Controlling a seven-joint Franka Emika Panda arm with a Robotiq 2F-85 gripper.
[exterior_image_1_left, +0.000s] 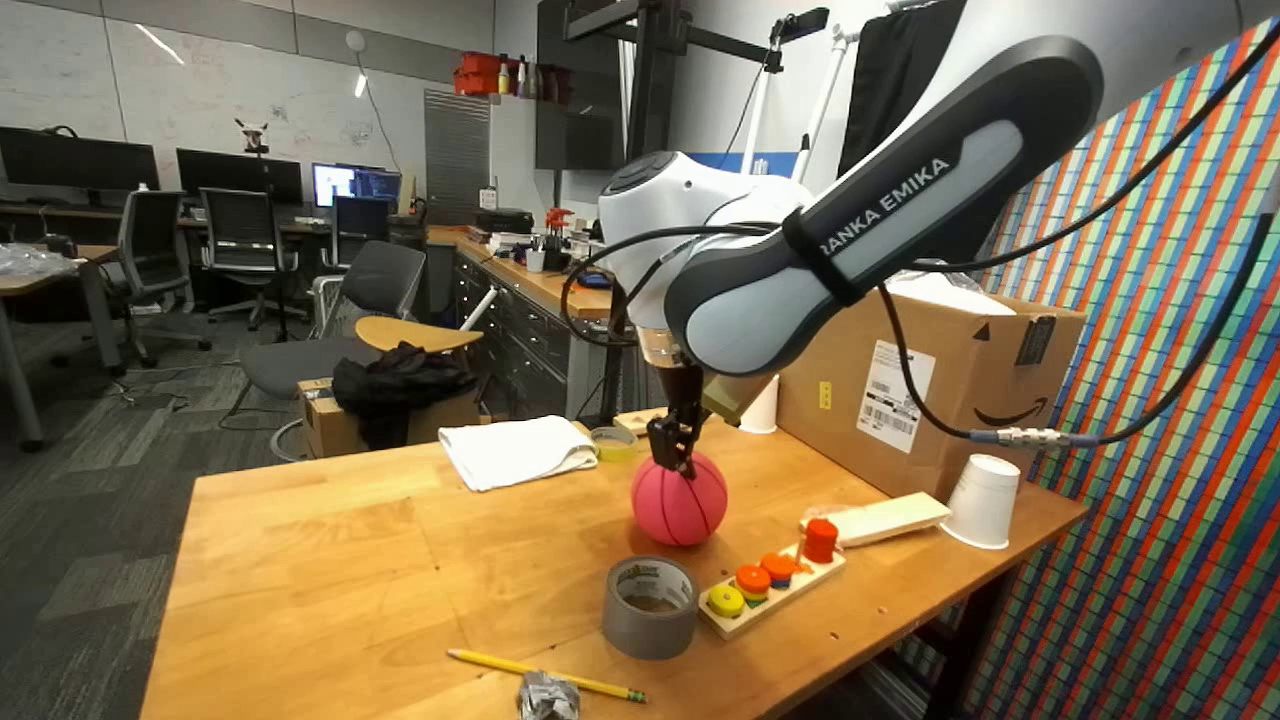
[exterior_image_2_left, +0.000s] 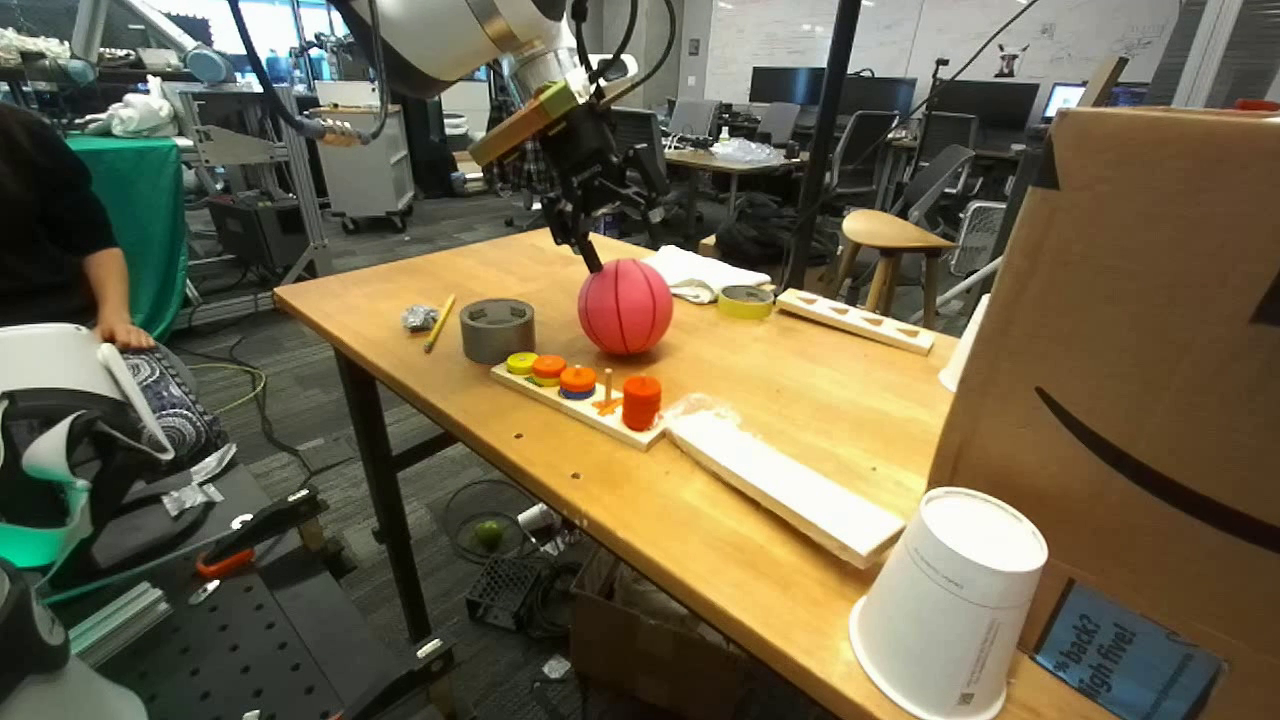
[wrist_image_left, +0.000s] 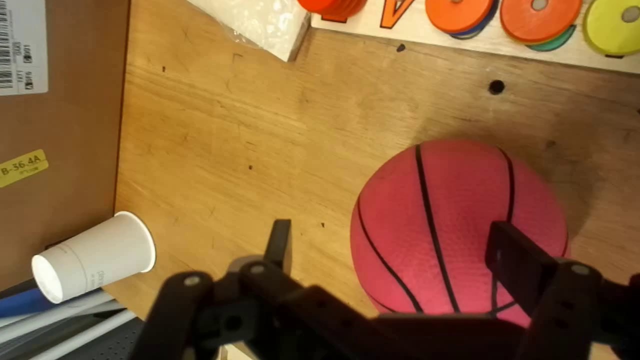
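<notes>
A pink ball (exterior_image_1_left: 679, 510) with black seams rests on the table near its middle. My gripper (exterior_image_2_left: 624, 238) is above the ball (exterior_image_2_left: 625, 308), pointing down, its fingers open. In the wrist view one finger (wrist_image_left: 520, 258) overlaps the ball's right part, while the other finger (wrist_image_left: 279, 243) is off to the left over bare wood. The ball (wrist_image_left: 441, 225) is not held. One fingertip looks very close to the top of the ball; whether they touch I cannot tell.
Near the ball stand a grey tape roll (exterior_image_1_left: 649, 608) and a peg board with coloured discs (exterior_image_1_left: 774, 588). A white cloth (exterior_image_1_left: 518, 451) and yellow tape (exterior_image_2_left: 745, 301) lie behind. A big cardboard box (exterior_image_1_left: 924, 384) borders the right side. The table's left part is open.
</notes>
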